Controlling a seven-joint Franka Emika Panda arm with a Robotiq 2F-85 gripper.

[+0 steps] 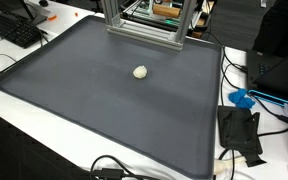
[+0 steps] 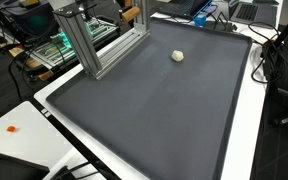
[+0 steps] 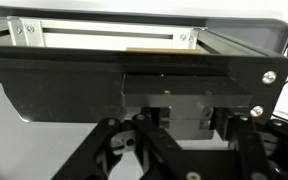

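A small round whitish object lies alone on the grey mat, towards its back edge; it also shows in exterior view 2. Behind the mat stands a silvery metal frame. The wrist view has a long dark panel crossing it, with a black block at its middle. My gripper is right at this block, its fingertips dark and crowded together. Whether they touch the block, or how far apart they are, is hard to make out. Neither exterior view shows the gripper clearly.
Most of the grey mat is bare. A keyboard lies beyond its left side. To the right are a blue item, a black item and cables. A tan strip shows behind the dark panel.
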